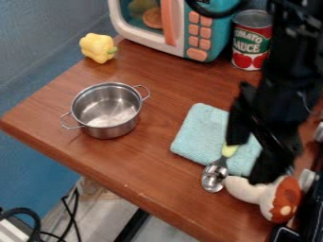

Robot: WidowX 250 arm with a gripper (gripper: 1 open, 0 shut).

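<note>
My black gripper (259, 161) is low at the right, over the light blue cloth (197, 133) and the ladle (214, 174) with a yellow handle, most of which it hides. It is dark and blurred, so whether it is open or shut, or touching the handle, cannot be told. A white and orange plush toy (269, 197) lies just beside it at the table's front right. A steel pot (108, 119) stands on the left of the wooden table (51, 118).
A toy microwave (164, 28) stands at the back, with a tomato sauce can (250, 47) to its right and a yellow pepper (98, 46) to its left. The table is clear around the pot. Its left and front edges drop to the floor.
</note>
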